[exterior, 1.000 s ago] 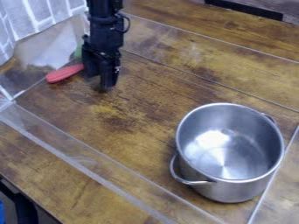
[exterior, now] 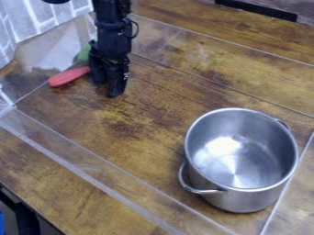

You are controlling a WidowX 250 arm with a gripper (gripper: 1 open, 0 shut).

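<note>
My black gripper [exterior: 108,84] is low at the upper left of the camera view, down at the table over a red, elongated object [exterior: 66,76] with some green [exterior: 86,55] behind it. The gripper's dark fingers hide part of these things, and I cannot tell whether they are open or shut or hold anything.
A large steel pot [exterior: 240,158] with side handles sits at the lower right. The wooden table [exterior: 160,110] is clear in the middle and upper right. Clear plastic edging runs along the left and bottom, with a pale patterned cloth at the top left.
</note>
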